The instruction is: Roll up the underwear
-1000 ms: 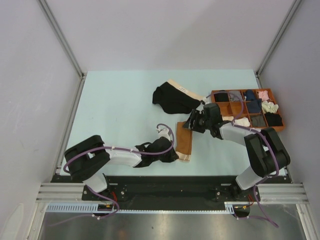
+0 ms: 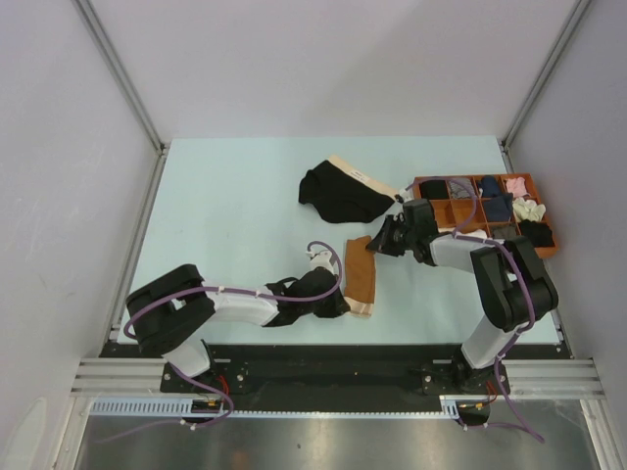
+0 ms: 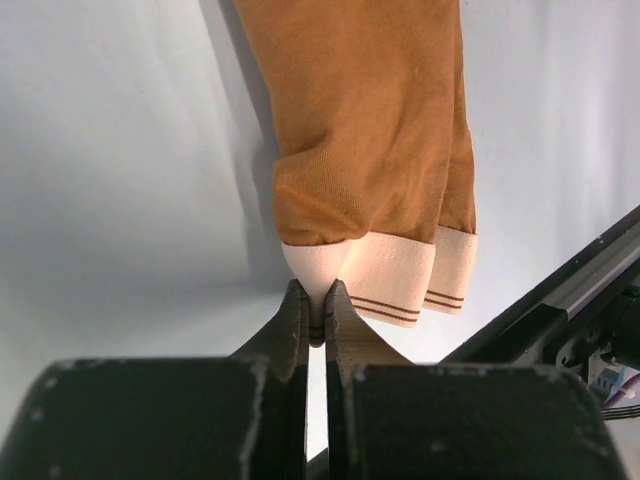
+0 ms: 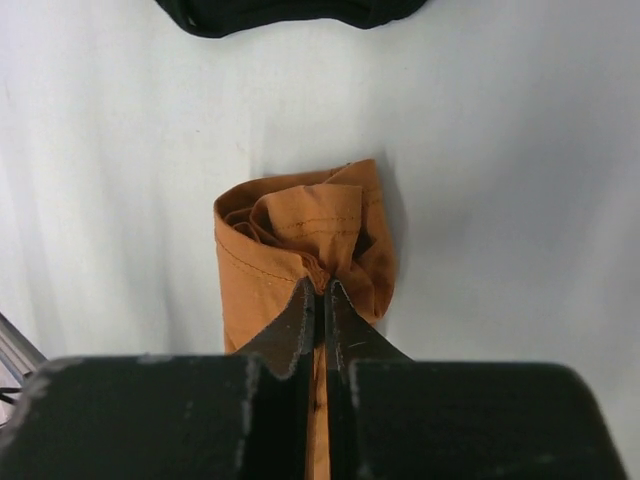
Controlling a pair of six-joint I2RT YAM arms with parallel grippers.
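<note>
The brown underwear lies folded lengthwise on the table, its cream waistband toward the front. In the left wrist view my left gripper is shut on the cream band at one corner of the underwear. In the right wrist view my right gripper is shut at the crumpled far end of the underwear; cloth bunches at its fingertips, and whether any is between them is hard to tell.
A black garment with a cream band lies behind the brown one. An orange divided box of folded clothes is at the back right. The table's left side is clear.
My right gripper has shifted slightly right along with its arm, at the far end of the underwear. The left arm has not visibly moved.
</note>
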